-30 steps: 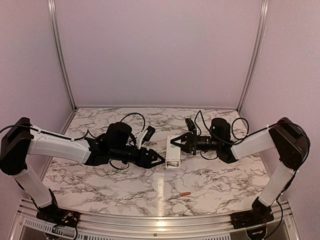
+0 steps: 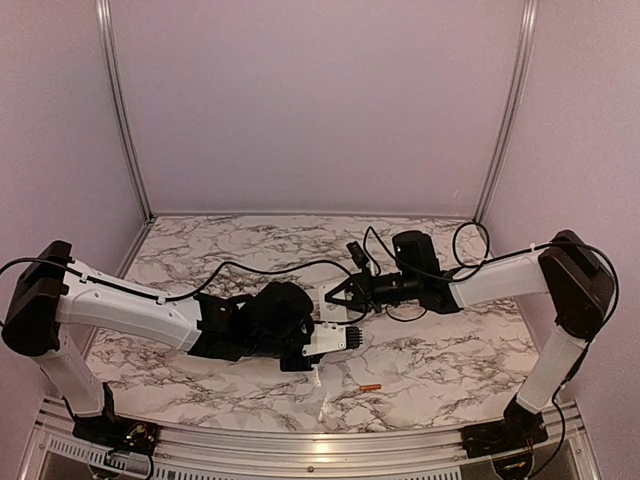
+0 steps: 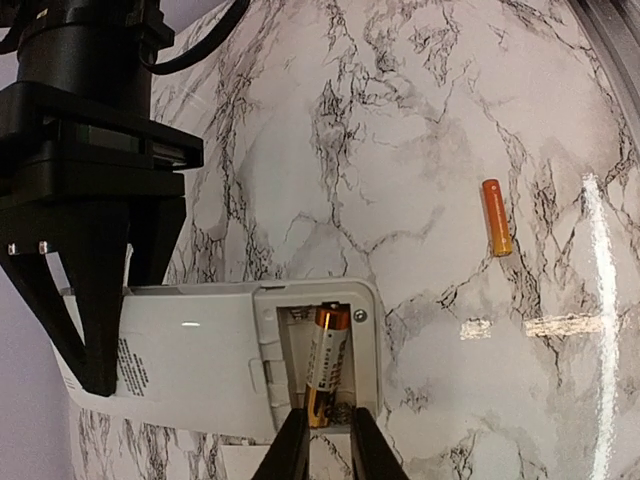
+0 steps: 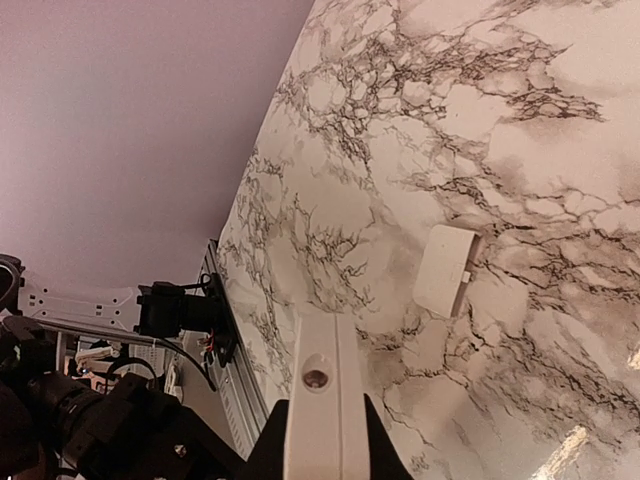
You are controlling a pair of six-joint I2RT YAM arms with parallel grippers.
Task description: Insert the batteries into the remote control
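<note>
The white remote is held by my right gripper, shut on it; the right wrist view shows its edge point(image 4: 325, 420) between the fingers. In the left wrist view its open compartment holds one battery point(image 3: 327, 355). My left gripper's fingertips point(image 3: 295, 450) are at the compartment's lower edge, below that battery; whether anything is between them is hidden. An orange battery point(image 3: 497, 218) lies on the table, also at the front in the top view point(image 2: 370, 387).
The white battery cover point(image 4: 445, 270) lies on the marble table point(image 2: 460, 370). The front rail point(image 2: 310, 440) and side walls bound the work area. The table right of the remote is largely clear.
My left arm has moved right and turned over beside the remote, now covering much of it in the top view. The right gripper and remote have shifted slightly left.
</note>
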